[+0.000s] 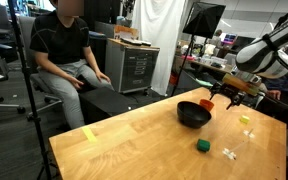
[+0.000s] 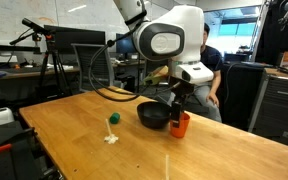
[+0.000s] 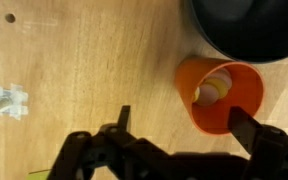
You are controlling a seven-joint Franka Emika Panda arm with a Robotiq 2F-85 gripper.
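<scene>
An orange cup point(image 3: 219, 95) stands upright on the table, with pale and yellowish pieces visible inside it in the wrist view. Right beside it is a black bowl point(image 3: 252, 25), which looks empty where its inside shows. My gripper hovers over the table near the cup, its fingers wide apart and nothing between them. One finger point(image 3: 242, 124) overlaps the cup's lower right rim in the wrist view; whether they touch cannot be told. The cup point(image 2: 180, 125) appears just under the gripper in the second exterior view.
On the wooden table point(image 1: 134, 145) lie a green block point(image 1: 203, 145), a small yellow object point(image 1: 246, 120) and a white taped patch point(image 1: 230, 153). The near left of the table is clear. A seated person point(image 1: 64, 50) is beyond the table edge.
</scene>
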